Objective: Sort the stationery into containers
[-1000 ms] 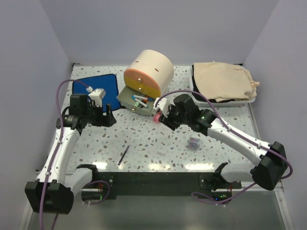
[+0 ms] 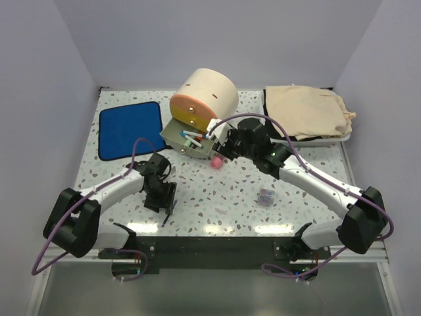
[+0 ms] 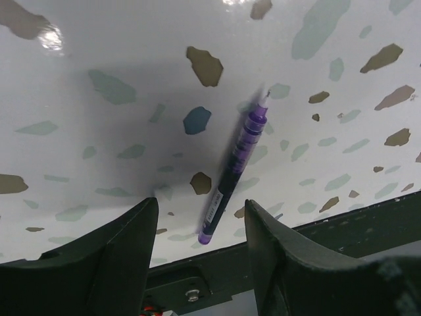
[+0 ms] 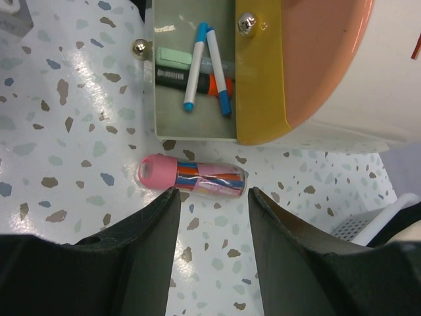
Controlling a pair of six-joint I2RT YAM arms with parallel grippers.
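A purple pen [image 3: 230, 172] lies on the speckled table, just beyond the fingertips of my left gripper, which is parted with nothing between its fingers. My right gripper stands open above a pink-capped cylinder [image 4: 158, 172] holding coloured items, lying before an open drawer [image 4: 161, 122] of markers and pens [image 4: 192, 82]. In the top view the drawer is part of a cream rounded organizer [image 2: 204, 92] with a yellow front.
A blue mat [image 2: 128, 128] lies at back left, a tray with beige cloth [image 2: 306, 112] at back right. A small clear item [image 2: 265, 197] sits right of centre. The middle front is mostly clear.
My left arm has come down and right from the left side, to the purple pen near the front edge. The right arm has shifted slightly.
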